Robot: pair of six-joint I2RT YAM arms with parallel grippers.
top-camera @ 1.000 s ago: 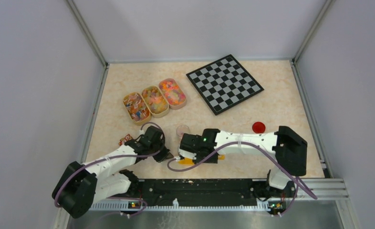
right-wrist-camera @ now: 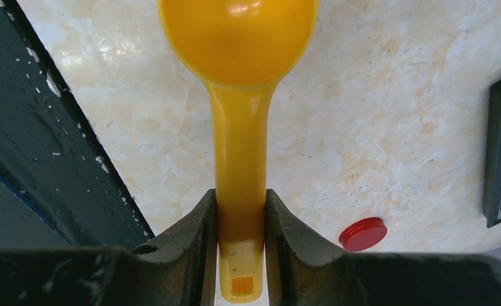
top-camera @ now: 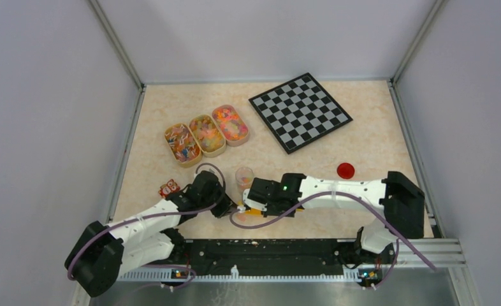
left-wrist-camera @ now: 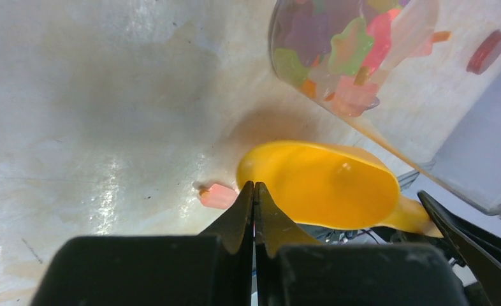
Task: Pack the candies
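Note:
In the right wrist view my right gripper is shut on the handle of a yellow scoop (right-wrist-camera: 240,134). The scoop's bowl (left-wrist-camera: 337,185) is empty where it shows in the left wrist view. My left gripper is shut at the bowl's near rim, with nothing seen between its fingers; contact is hard to judge. Just left of the rim, a small pink candy (left-wrist-camera: 218,196) lies on the table. A clear jar (left-wrist-camera: 327,48) holding colourful gummy candies stands behind the scoop. Three candy boxes (top-camera: 208,136) sit at the back left.
A red lid (top-camera: 345,170) lies on the right side of the table. The checkered board (top-camera: 300,113) is at the back. A small red-and-white packet (top-camera: 169,187) rests beside the left arm. Bare table separates the board from the lid.
The left gripper has moved right, closer to the scoop. My right arm has shifted slightly to the right with the scoop still in its grip. Boxes and lid have stayed put.

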